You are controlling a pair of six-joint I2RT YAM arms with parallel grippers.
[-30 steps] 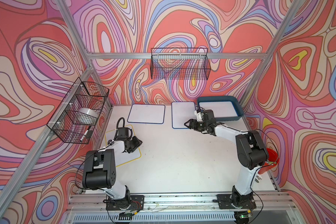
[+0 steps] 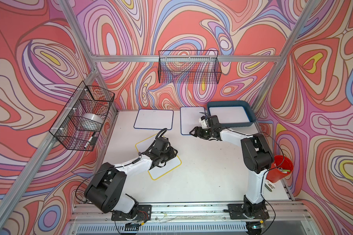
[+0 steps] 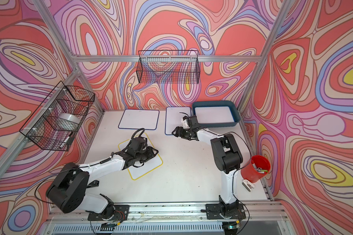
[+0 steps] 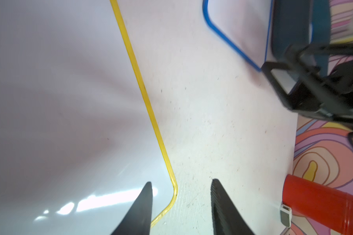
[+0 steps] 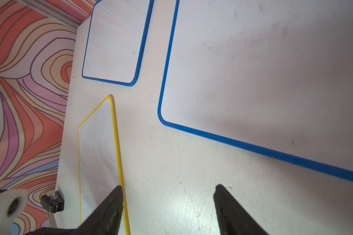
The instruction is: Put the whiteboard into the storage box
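Observation:
A yellow-edged whiteboard [image 2: 166, 170] lies slanted on the table at left of centre. Over its right part is my left gripper [image 2: 174, 153], fingers apart and nothing seen between them; in the left wrist view the board's corner [image 4: 160, 172] shows by the left finger. Whether the fingertips touch the board I cannot tell. My right gripper is open and empty, by the near edge of a blue-edged whiteboard [image 2: 187, 119]. Another blue-edged whiteboard [image 2: 153, 118] lies at the back left. The teal storage box [image 2: 249, 107] stands at the back right, with a white board [image 2: 233, 113] inside.
A red bucket [image 2: 277, 174] with items stands at the right edge, a small object [image 2: 269, 185] beside it. Wire baskets hang on the back [image 2: 189, 70] and left [image 2: 84, 117]. The table's front middle is clear.
The yellow-edged whiteboard has shifted right across the table and turned, with my left gripper over it. My right gripper has moved slightly left.

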